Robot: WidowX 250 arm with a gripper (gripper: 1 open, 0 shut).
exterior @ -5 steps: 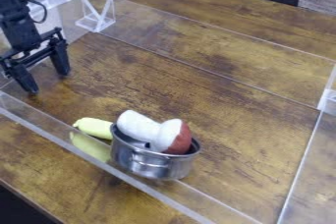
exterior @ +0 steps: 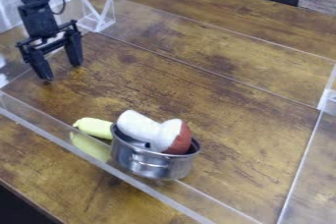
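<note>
My black gripper [exterior: 55, 58] stands open at the upper left of the camera view, low over the wooden table, with nothing visible between its fingers. At the lower middle, well to the right of and below the gripper, is a steel pot [exterior: 153, 162] holding a white object [exterior: 138, 126] and a red-and-white object [exterior: 175, 138]. A pale yellow elongated object [exterior: 94, 127] lies at the pot's left side, partly behind the clear barrier.
Clear plastic walls [exterior: 325, 95] border the work area on the left, front and right. The middle and back of the wooden table [exterior: 223, 51] are bare.
My gripper has moved right and slightly up from the left edge of the view. The pot and the objects in and beside it have not visibly moved.
</note>
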